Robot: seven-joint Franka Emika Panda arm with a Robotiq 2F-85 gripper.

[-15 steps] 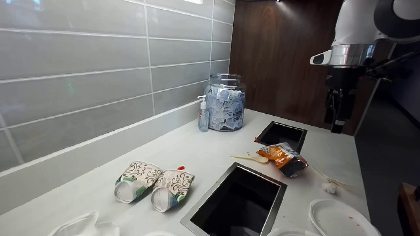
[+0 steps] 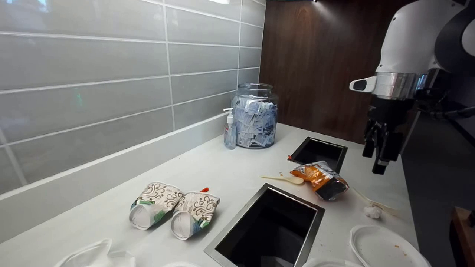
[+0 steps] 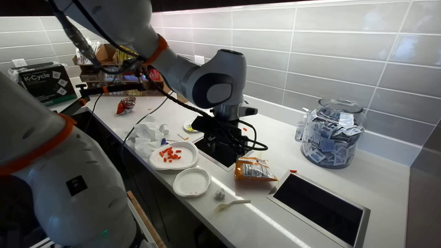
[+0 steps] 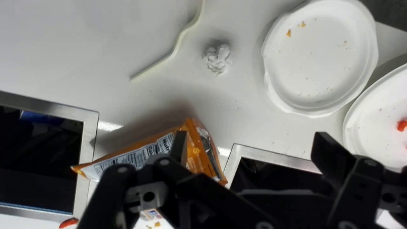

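My gripper (image 2: 374, 162) hangs above the counter in exterior view 1, its fingers open and nothing between them. In the wrist view, one dark finger (image 4: 179, 149) overlaps an orange snack bag (image 4: 148, 149), while the other is well to the right. The crumpled bag lies on the counter between two black openings with metal rims, and part of it is hidden by the gripper there. A crumpled white paper ball (image 4: 217, 59), a pale wooden utensil (image 4: 175, 47) and a round white plate (image 4: 320, 57) with crumbs lie beyond the fingers.
Two patterned paper cups (image 2: 156, 202) lie on their sides. A glass jar (image 2: 255, 120) of packets and a pump bottle (image 2: 229, 133) stand by the tiled wall. Another plate (image 3: 186, 152) bears red pieces. The near rimmed opening (image 2: 271, 222) interrupts the counter.
The arm has come down, bringing my gripper closer to the counter, and its two fingers now show more separately. The bag, cups and plates have stayed put.
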